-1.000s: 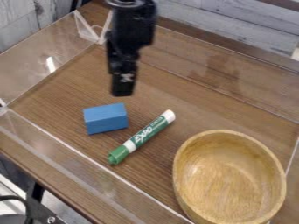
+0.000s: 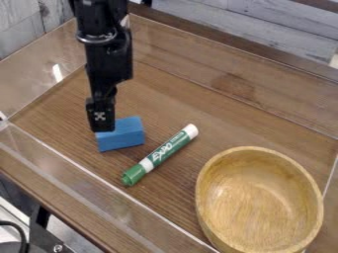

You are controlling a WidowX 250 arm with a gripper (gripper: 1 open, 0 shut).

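My black gripper [image 2: 102, 117] hangs at the upper left, just above a blue block [image 2: 122, 136], its fingers open and pointing down. The block lies on the wooden table. To its right a green and white tube [image 2: 158, 156] lies diagonally, its white end toward the upper right.
A yellow oval bowl [image 2: 258, 203] fills the lower right. The table [image 2: 251, 79] is bare across the back and upper right. Raised edges bound the table at the left, and a cable shows at the bottom left corner.
My gripper has moved left and down from the upper middle to just above the blue block. The block, tube and bowl look unmoved.
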